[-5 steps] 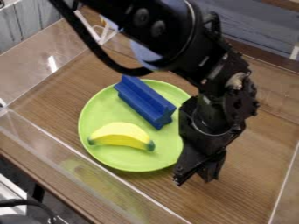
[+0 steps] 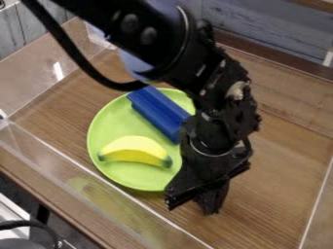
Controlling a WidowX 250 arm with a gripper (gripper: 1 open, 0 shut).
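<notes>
A round green plate (image 2: 108,133) holds a yellow banana (image 2: 131,148) at its front left and a blue block (image 2: 159,112) toward its back. My black gripper (image 2: 196,195) is low at the plate's right edge, over the wooden table and in front of part of the plate. Its fingers look close together with nothing visible between them, though the dark parts are hard to make out.
The wooden table (image 2: 267,185) is clear to the right of the plate. A pale wall runs along the back, and clear edging lines the left and front.
The arm and gripper have shifted left toward the plate, now covering more of its right side. The banana and block look unmoved.
</notes>
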